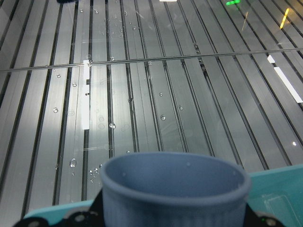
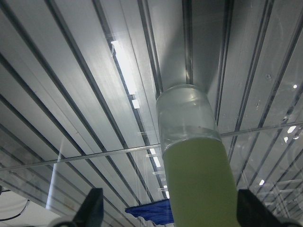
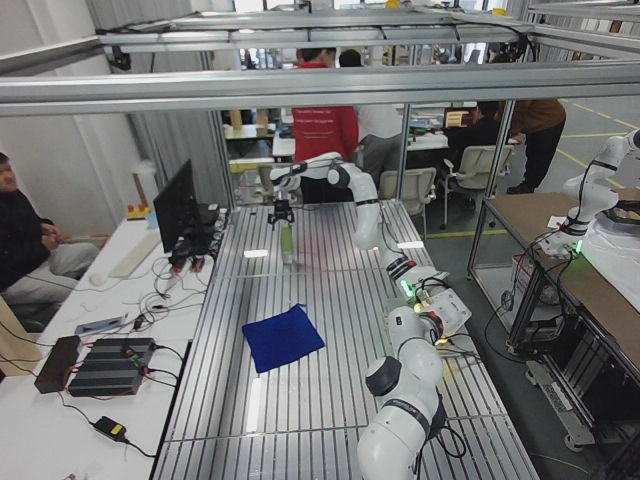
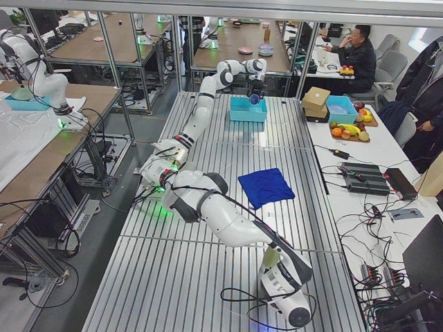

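A blue cup (image 1: 175, 198) is held by my left gripper (image 4: 255, 93) above a light blue bin (image 4: 246, 116); in the left wrist view it fills the bottom centre, fingers partly behind it. A green bottle with clear bottom stands upright on the slatted surface, between the fingers of my right gripper (image 3: 283, 217) in the camera left view. A folded blue cloth (image 3: 283, 337) lies mid-table.
Fruit trays (image 4: 349, 133), boxes (image 4: 315, 104) and electronics (image 3: 110, 368) are on the white side table. A monitor (image 3: 176, 205) stands beside it. The slatted surface around the cloth is clear.
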